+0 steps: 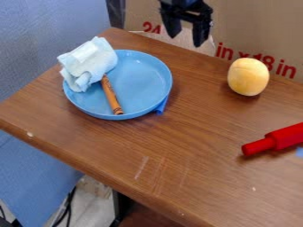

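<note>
My black gripper (pixel 187 32) hangs at the top centre, above the back edge of the table, open, with nothing visible between its fingers. A blue plate (pixel 147 78) on the wooden table (pixel 166 168) holds a pale blue cloth (pixel 87 62) at its left and a brown stick-like piece (pixel 112 96). A small blue object (pixel 162 105) shows at the plate's lower right edge.
A yellow round object (pixel 247 77) sits at the back right. A red roller (pixel 275 139) lies at the right edge. The front and middle of the table are clear. Cardboard stands behind the table.
</note>
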